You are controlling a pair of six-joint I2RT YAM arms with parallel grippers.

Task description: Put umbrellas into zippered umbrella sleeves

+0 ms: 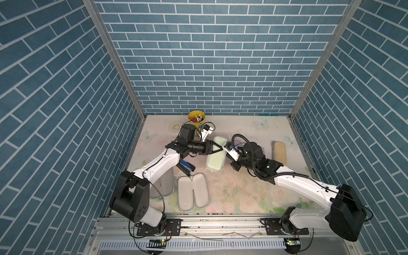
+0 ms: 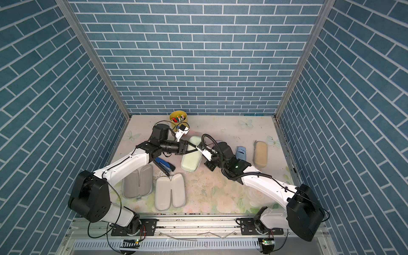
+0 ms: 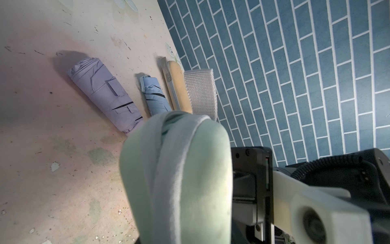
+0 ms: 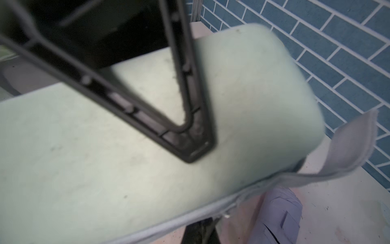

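Mint-green sleeve (image 1: 216, 159) is held up over the table's middle, with my left gripper (image 1: 218, 147) shut on it from the left. In the right wrist view, one dark V-shaped left finger (image 4: 195, 142) presses its flat side. A grey zipper band (image 3: 172, 174) runs round the sleeve's edge, a loose strip curling off its end. Below that band, my right gripper is shut at a small zipper pull (image 4: 221, 219); I cannot tell whether the pull is between its tips. Lilac umbrella (image 3: 105, 93) and pale blue umbrella (image 3: 155, 95) lie folded beyond.
Tan sleeve (image 1: 279, 153) lies at the right. Two-lobed light grey sleeve (image 1: 193, 191) lies spread at front left, beside a darker grey one (image 2: 138, 182). Blue-and-black items (image 2: 163, 165) sit under the left arm. A yellow bucket (image 1: 196, 114) stands behind. The front right is clear.
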